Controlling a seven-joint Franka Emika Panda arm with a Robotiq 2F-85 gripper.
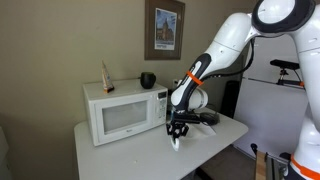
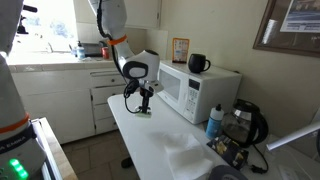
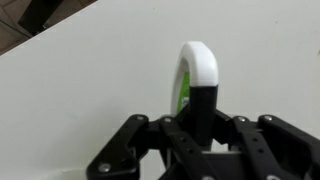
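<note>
Between the fingers of my gripper is a white, rounded object with a green part; the gripper is shut on it. What exactly it is cannot be made out. In exterior view 1 the gripper points down over the white table, with the white object below its fingertips. Exterior view 2 has the gripper over the table beside the microwave, the object low near the surface. Whether it touches the table I cannot tell.
A white microwave stands at the back, a dark mug on top. A white cloth-like item lies on the table. Behind it are a blue bottle and a dark kettle. The table's left part is clear.
</note>
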